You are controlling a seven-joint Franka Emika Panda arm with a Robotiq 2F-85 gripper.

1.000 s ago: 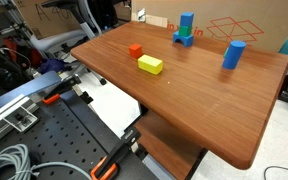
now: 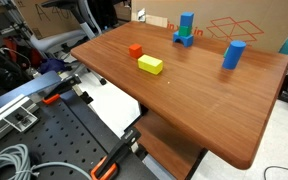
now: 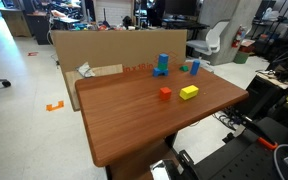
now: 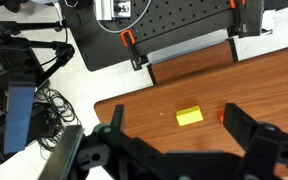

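In exterior view 1 a yellow block [image 2: 150, 65] lies on the brown table [image 2: 204, 98], with a smaller red block [image 2: 135, 50] behind and to its left. Farther back, a blue and green piece [image 2: 186, 25] stands on a blue base [image 2: 183, 40]. A blue cylinder [image 2: 234, 54] stands upright at the right. My gripper is open in the wrist view, its dark fingers wide apart. Below them, on the table, the yellow block [image 4: 189, 116] shows between the fingers and the red block [image 4: 222, 116] nearer the right one. Nothing is held.
A tan upright panel [image 3: 114, 50] borders the table's back. Along the front runs a dark perforated bench [image 2: 49, 150] with orange clamps [image 2: 105, 171] and a gap before the table. Much of the table's right half is bare in exterior view 1.
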